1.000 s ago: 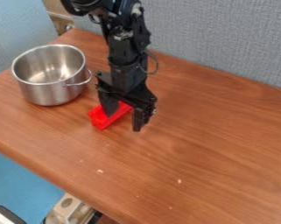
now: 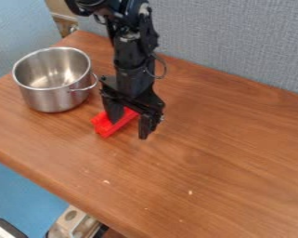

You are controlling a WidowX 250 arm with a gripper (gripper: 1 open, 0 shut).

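My black gripper (image 2: 129,119) is lowered over a red block (image 2: 107,125) on the wooden table, its fingers open on either side of the block, which it partly hides. Just left of it stands a steel pot (image 2: 48,85) with side handles.
The wooden tabletop (image 2: 226,158) is clear across the middle and right. A grey wall (image 2: 238,37) runs behind it. The table's left edge drops to a blue area at the lower left.
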